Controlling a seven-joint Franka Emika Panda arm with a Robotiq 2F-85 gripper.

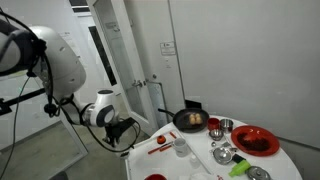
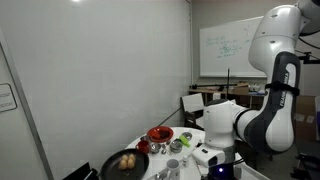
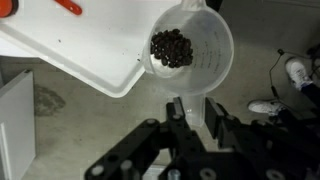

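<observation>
A translucent cup (image 3: 215, 55) with a cluster of dark beans (image 3: 171, 48) inside fills the upper middle of the wrist view. My gripper is shut on the part of the cup nearest to it. Below the cup the grey floor shows, and a white tray or tabletop (image 3: 95, 55) lies at upper left. In exterior view 1 the gripper (image 1: 126, 132) is off the left side of the white table; the cup cannot be made out there. Exterior view 2 has the gripper (image 2: 225, 168) low at the right, its fingertips hardly visible.
On the table (image 1: 290, 172) are a dark pan (image 1: 182, 126) with round food, a large red dish (image 1: 255, 146) with dark contents, a white cup (image 1: 181, 147), a red bowl (image 1: 155, 177) and several metal cups. A person's shoes (image 3: 297, 72) show on the floor.
</observation>
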